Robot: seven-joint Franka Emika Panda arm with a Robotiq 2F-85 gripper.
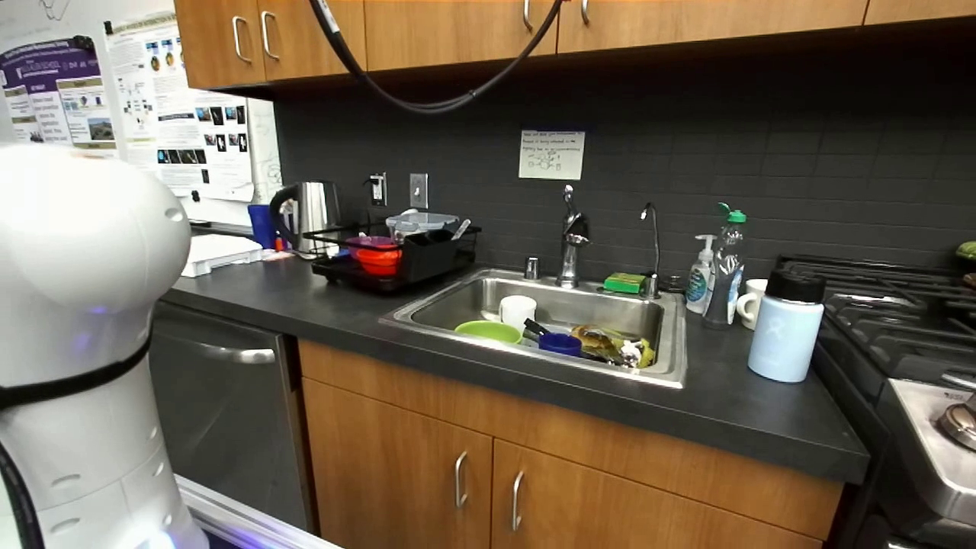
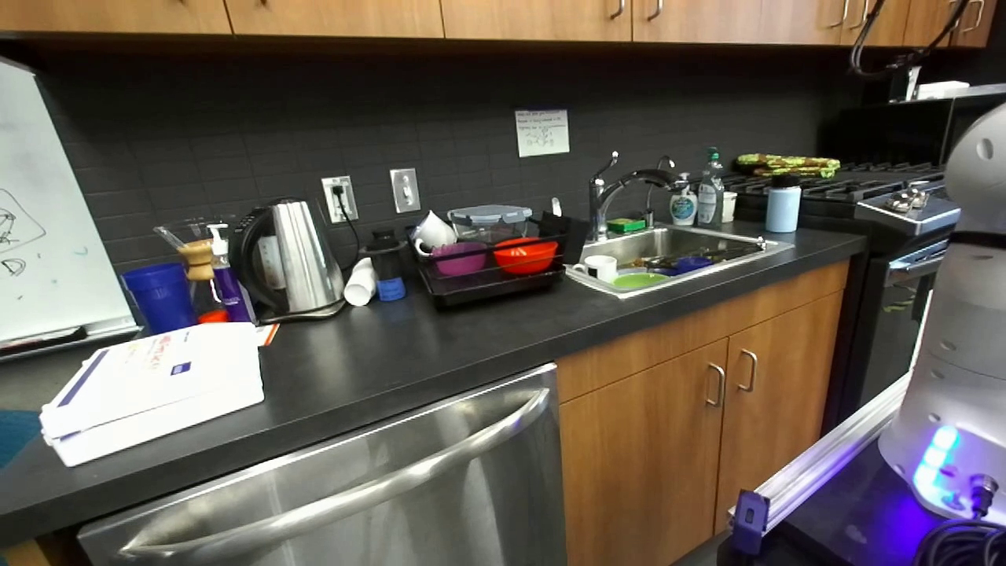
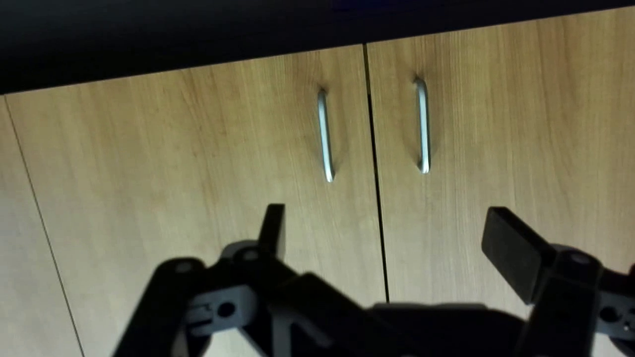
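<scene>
Two light wood cabinet doors fill the wrist view: a left door [image 3: 196, 148] and a right door [image 3: 524, 137], meeting at a thin dark seam. Each bears a slim metal handle, the left handle [image 3: 325, 137] and the right handle [image 3: 423, 128]. My gripper is open before the doors, its fingers wide apart and nothing between them. Both handles appear clear of the fingers. In exterior view 1, the upper cabinet door [image 1: 448, 36] over the sink is closed, flush with its neighbour [image 1: 704, 26]. Neither exterior view shows the gripper.
A sink [image 1: 672, 366] with dishes lies below the upper cabinets. The dish rack [image 1: 430, 261] stands left of it; a light blue bottle [image 1: 782, 334] and the stove [image 1: 915, 393] are to the right. A black cable [image 1: 439, 107] hangs across the cabinet fronts.
</scene>
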